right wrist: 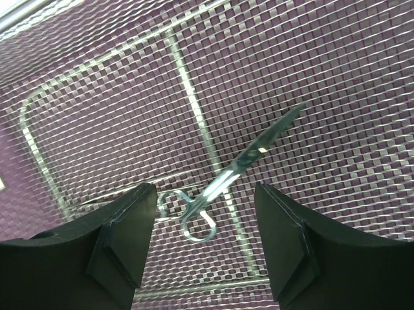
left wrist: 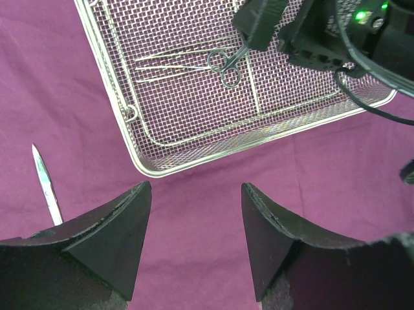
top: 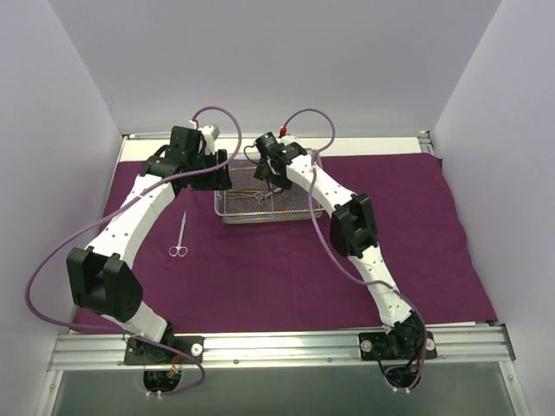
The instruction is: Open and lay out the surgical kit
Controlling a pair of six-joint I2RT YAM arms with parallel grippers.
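Observation:
A wire mesh tray [top: 270,217] lies on the purple cloth near the back. Inside it is a pair of scissors [right wrist: 242,158], slanting across a divider wire, beside several slim instruments [left wrist: 178,68]. My right gripper is over the tray, open, its fingers either side of the scissors' handles in its wrist view; contact cannot be told. At the tray's left end, my left gripper stands open with nothing between its fingers. Another pair of scissors [top: 180,238] rests on the cloth left of the tray, rings toward the front.
Bare purple cloth [top: 260,277] spreads in front of the tray and to its right. Grey walls [top: 503,173] close in the sides and back. In the left wrist view, the right gripper's body [left wrist: 317,32] covers part of the tray.

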